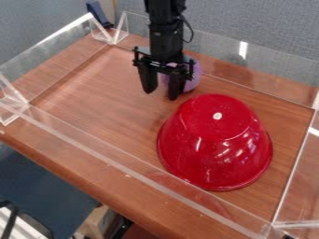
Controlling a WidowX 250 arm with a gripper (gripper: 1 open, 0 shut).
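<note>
My black gripper [161, 78] hangs over the back middle of the wooden board, its fingers pointing down and apart. A purple round object [191, 78] sits just behind and to the right of it, partly hidden by the gripper. A large red upturned bowl [214, 142] lies at the right front. Whether anything is between the fingers is unclear; the purple object appears to be behind them.
Clear acrylic walls [134, 178] edge the board on all sides. The left half of the wooden surface [90, 104] is bare. A grey wall stands behind.
</note>
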